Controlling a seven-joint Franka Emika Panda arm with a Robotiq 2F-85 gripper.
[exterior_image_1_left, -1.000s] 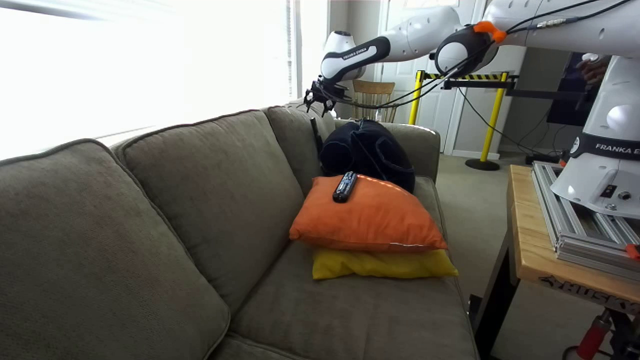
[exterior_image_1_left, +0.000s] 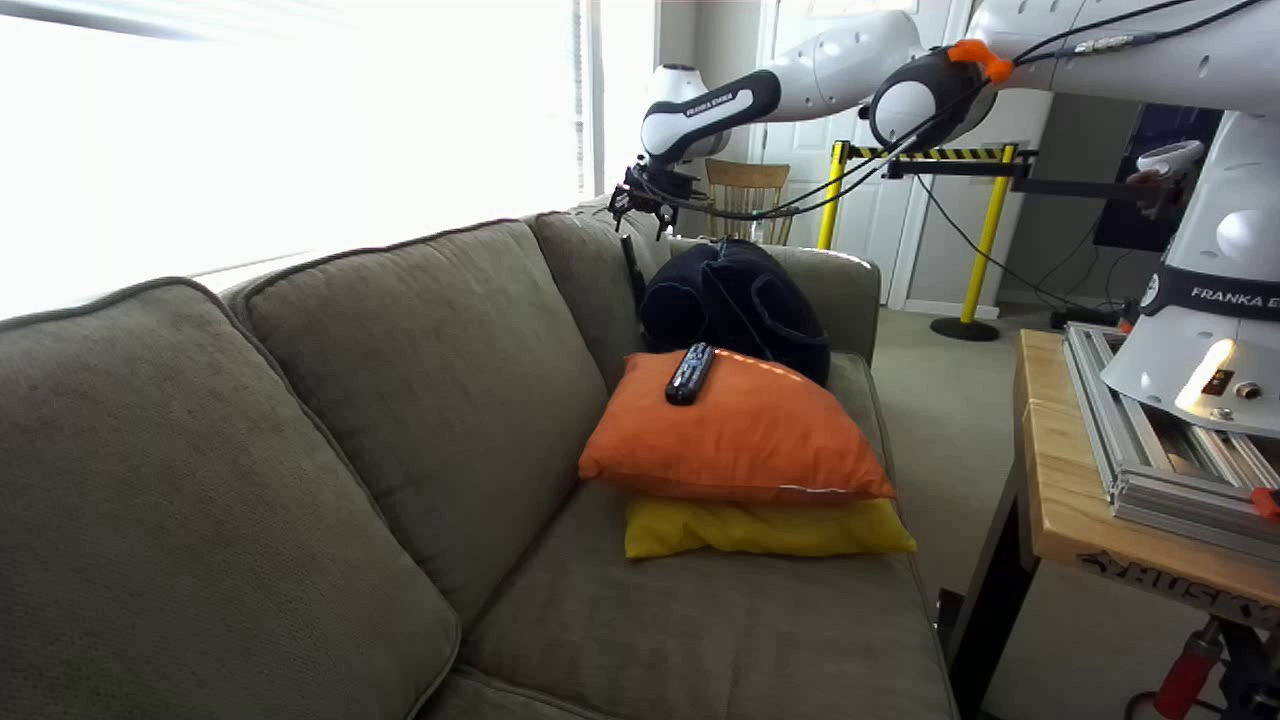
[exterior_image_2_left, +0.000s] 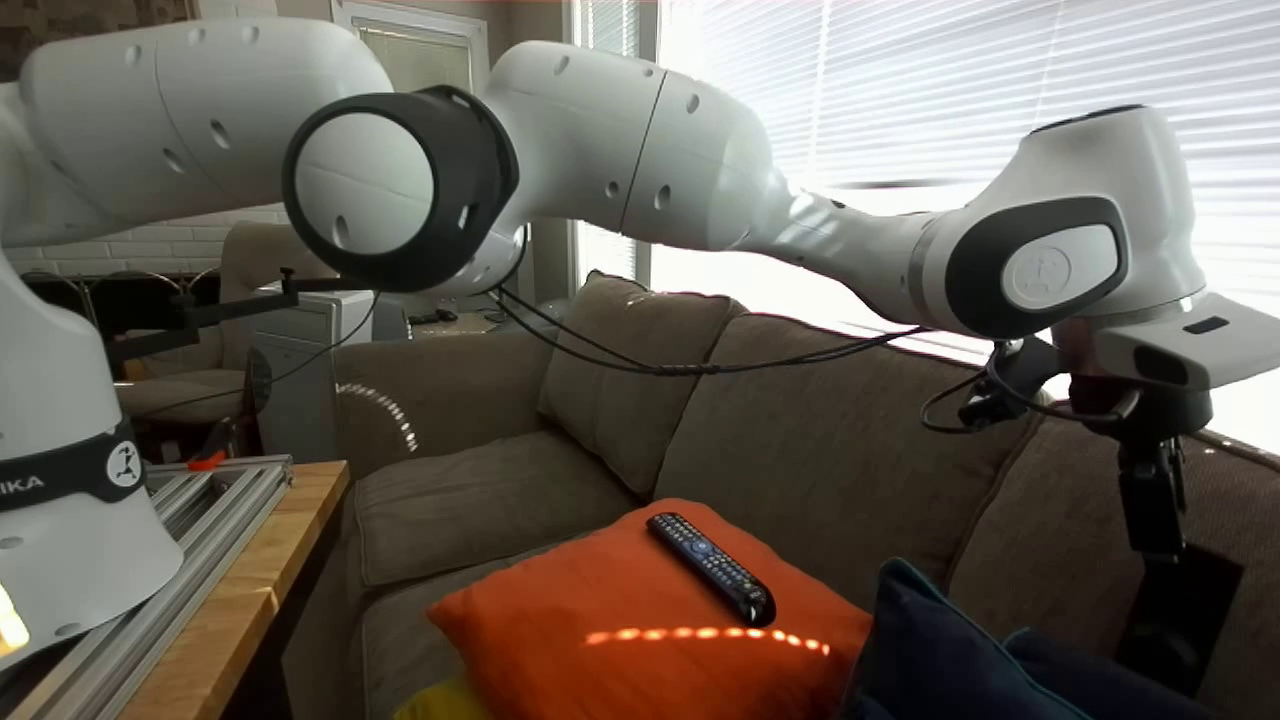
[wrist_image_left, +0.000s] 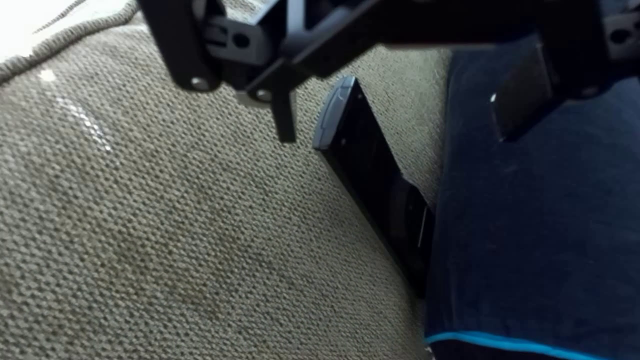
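A dark, flat, remote-like object (wrist_image_left: 375, 174) with a grey end leans against the sofa back, its lower end tucked beside the dark blue cushion (wrist_image_left: 540, 240). In exterior view 1 the top of this dark object (exterior_image_1_left: 630, 258) shows as a thin strip below my gripper (exterior_image_1_left: 642, 224). My gripper is open, its two fingers apart and nothing held between them; in the wrist view one finger (wrist_image_left: 284, 117) is left of the object's upper end, the other over the cushion. A second black remote (exterior_image_2_left: 710, 564) lies face up on the orange pillow (exterior_image_2_left: 540, 612).
The orange pillow rests on a yellow one (exterior_image_1_left: 768, 528). The sofa backrest (exterior_image_1_left: 408, 348) rises close behind the dark object and cushion. On the right, the arm's base stands on a wooden bench (exterior_image_1_left: 1080, 504). Sofa seat (exterior_image_1_left: 696, 624) in front of the pillows is bare.
My gripper's fingers look slightly farther apart and a little lower than a second ago. Both remote-like objects and the pillows have stayed put. A hand-held white device in the right background has shifted.
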